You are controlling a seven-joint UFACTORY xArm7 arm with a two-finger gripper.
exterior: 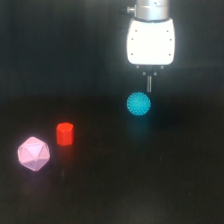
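Note:
A round, textured blue ball [138,104] sits on the dark surface near the middle of the view. My gripper [149,90], under a white arm body, points down just above the ball's upper right edge. Its thin dark fingers look close together, but whether they are open or shut is not clear at this size. Nothing shows held at their tips. Left of the ball stands a small red block [65,134]. Farther left and nearer the camera lies a pink faceted solid [33,154].
The dark surface [150,180] is bare in front of the ball and across the right side. A clear gap lies between the red block and the ball.

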